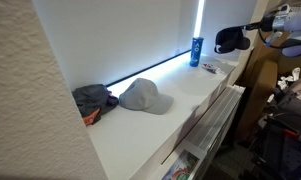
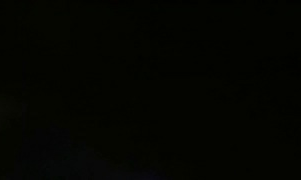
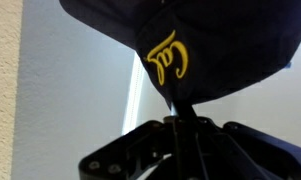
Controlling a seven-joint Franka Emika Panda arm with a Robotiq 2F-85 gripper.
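Note:
A dark cap with a yellow "Cal" script point(image 3: 168, 58) fills the upper part of the wrist view. My gripper is shut on the cap's cloth, near the lettering. In exterior view 1 the same dark cap point(image 1: 231, 39) hangs in the air at the upper right, above the far end of the white shelf top point(image 1: 140, 138). A grey cap point(image 1: 145, 97) rests on that surface at the left. Beside it, against the wall, lies a black cap or cloth heap point(image 1: 92, 101), partly with red.
A blue bottle point(image 1: 196, 52) stands upright near the back wall, with a small white item point(image 1: 213, 68) beside it. Between the grey cap and the bottle the top is clear. A long white ridged structure juts out below. Exterior view 2 is black.

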